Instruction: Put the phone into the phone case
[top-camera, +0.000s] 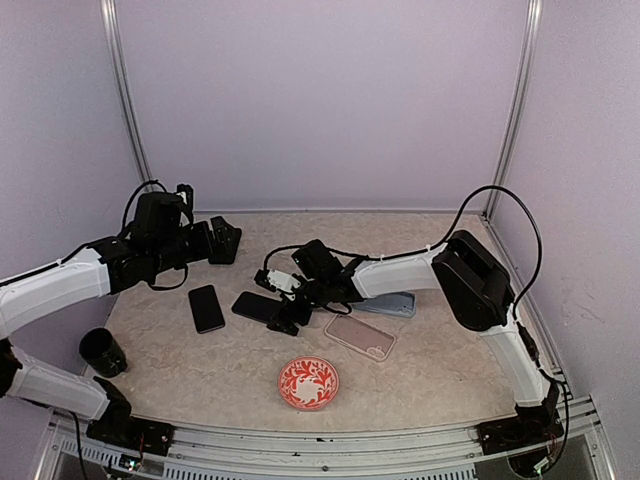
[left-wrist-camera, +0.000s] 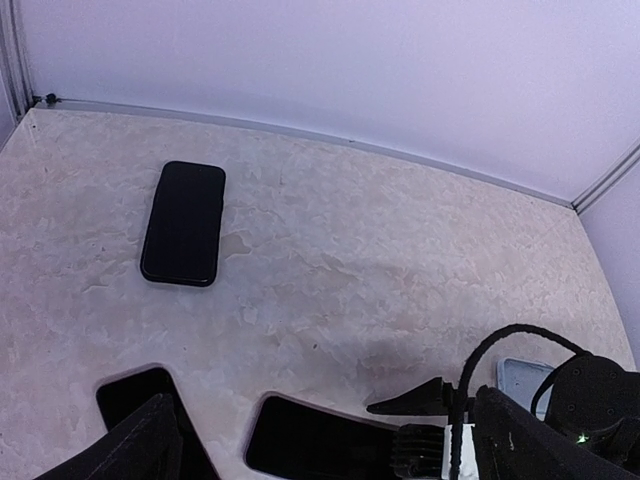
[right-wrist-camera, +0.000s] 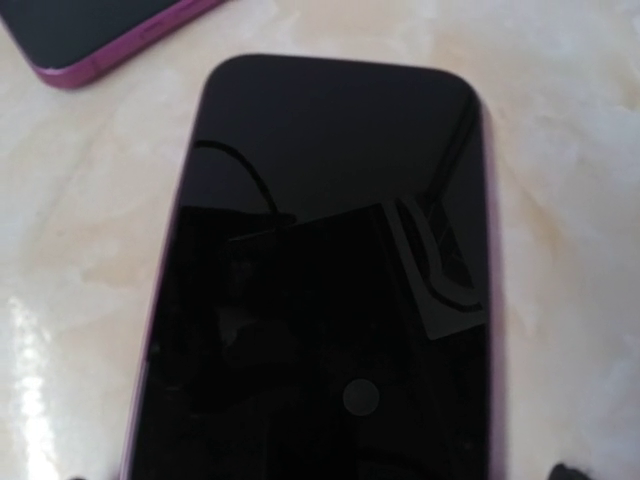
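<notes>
A dark phone with a pinkish-purple edge (right-wrist-camera: 320, 300) lies screen up on the table, near the middle in the top view. My right gripper (top-camera: 293, 316) is over its right end, open, with finger tips just showing at the lower corners of the right wrist view, one on each side of the phone. To the right lie a pink phone case (top-camera: 362, 338) and, behind it, a blue case (top-camera: 392, 304), partly hidden by the right arm. My left gripper (top-camera: 224, 237) hangs above the back left, its fingers (left-wrist-camera: 125, 450) spread and nothing between them.
A second phone (top-camera: 207, 309) lies left of the middle one, and a third (left-wrist-camera: 184, 225) at the back left. A red-and-white plate (top-camera: 309, 407) sits at the front, and a black cup (top-camera: 102, 352) at the left edge. The back middle of the table is clear.
</notes>
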